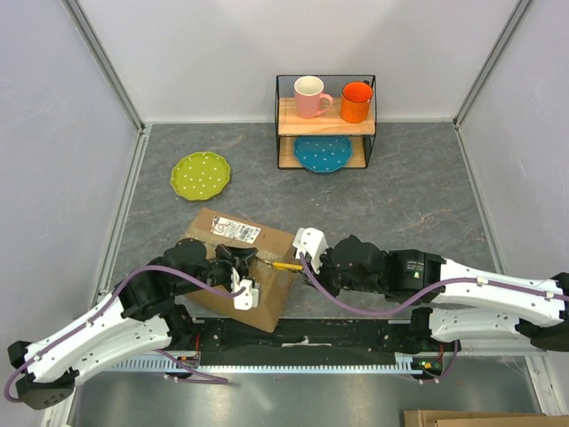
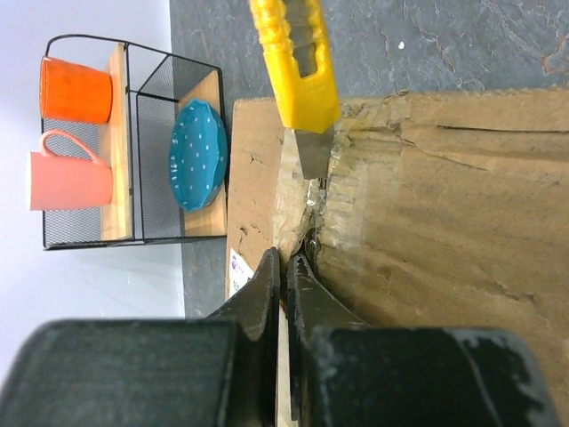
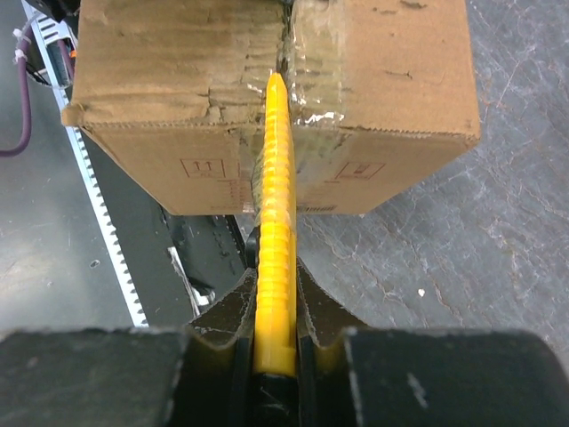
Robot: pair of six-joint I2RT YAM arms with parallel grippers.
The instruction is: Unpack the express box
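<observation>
A brown cardboard box (image 1: 213, 222) sits at the left front of the table, a white label on top and clear tape (image 2: 347, 200) along its seam. My left gripper is over the box top at the seam, its fingers closed on the box at a slit. A yellow utility knife (image 3: 278, 213) is in my right gripper (image 1: 307, 265), which is shut on it at the box's right side. The metal blade (image 2: 313, 153) points down onto the taped seam, close to the box's end. How deep its tip sits cannot be seen.
A lime plate (image 1: 200, 175) lies behind the box. At the back, a wire shelf (image 1: 326, 129) holds a pink mug (image 1: 308, 96), an orange mug (image 1: 356, 102) and a blue plate (image 1: 323, 153). Another cardboard edge (image 1: 471, 419) shows at the bottom right. Table to the right is otherwise bare.
</observation>
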